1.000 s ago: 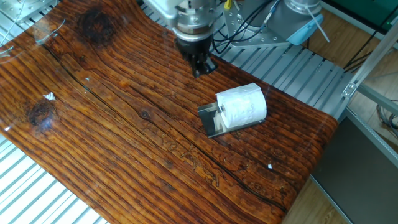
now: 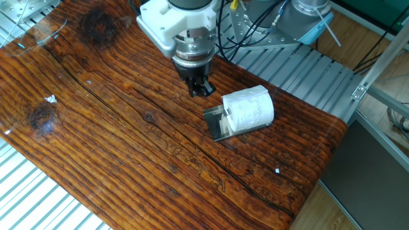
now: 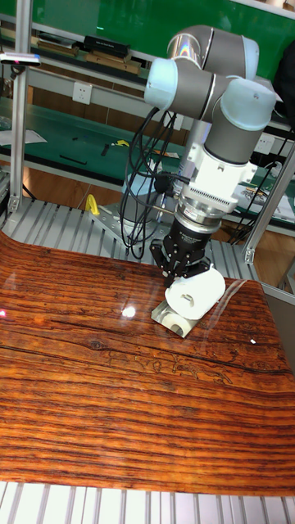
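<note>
A white paper roll (image 2: 248, 108) lies on its side on a small metal holder (image 2: 218, 124) at the right part of the wooden table. In exterior view 3 the roll (image 3: 196, 293) shows its hollow end, with the metal holder (image 3: 173, 322) beneath it. My black gripper (image 2: 202, 90) points down over the table, just to the left of the roll and apart from it in exterior view 2. In exterior view 3 the gripper (image 3: 180, 270) overlaps the roll's upper edge. Whether its fingers are apart or together is not clear, and nothing held shows.
The wooden table (image 2: 121, 121) is largely bare, with small white scraps (image 2: 51, 99) on the left and another scrap (image 2: 277, 170) near the right. Black cables (image 3: 139, 187) hang beside the arm. The arm's base stands behind the table.
In exterior view 2 my gripper has shifted toward the viewer and slightly left, its tip now lower in the picture. The roll and holder have not moved.
</note>
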